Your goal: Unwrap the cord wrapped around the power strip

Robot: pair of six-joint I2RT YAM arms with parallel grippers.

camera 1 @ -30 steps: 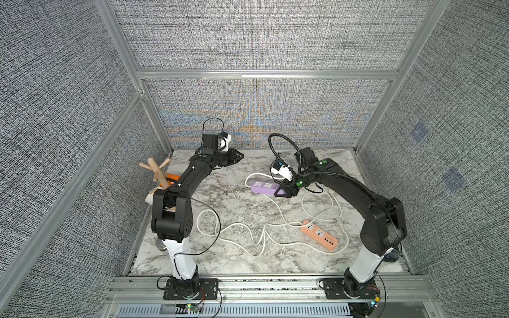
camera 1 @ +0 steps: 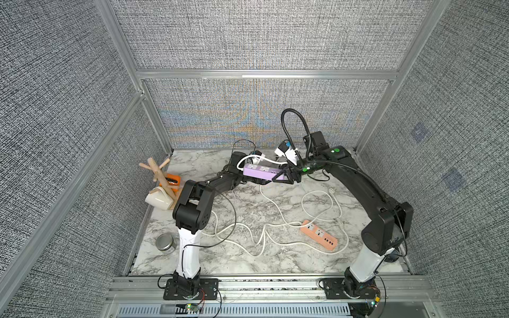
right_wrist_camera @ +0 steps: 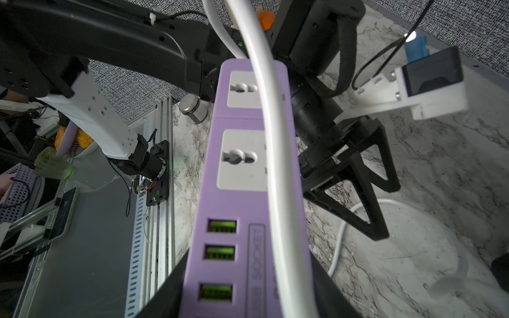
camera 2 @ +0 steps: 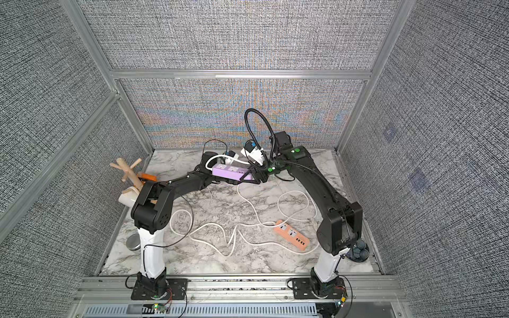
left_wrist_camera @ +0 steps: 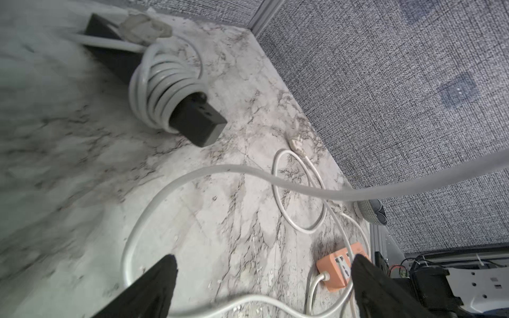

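My right gripper [camera 1: 286, 175] is shut on a purple power strip [right_wrist_camera: 244, 201], raised near the back centre, with a white cord [right_wrist_camera: 281, 175] running along its top. My left gripper stands open just beside and behind the strip, with nothing seen between its fingers. In the left wrist view a dark power strip [left_wrist_camera: 198, 119] has white cord [left_wrist_camera: 161, 84] wrapped round it in several loops; the two arms hide it in the top views.
A peach power strip [camera 1: 318, 235] lies at front right among loose cord loops. A wooden rack with mug [camera 1: 159, 197] stands at left, a metal jar [camera 1: 164, 242] at front left.
The right gripper has lifted the purple strip toward the back. My left gripper has moved right to beside it.
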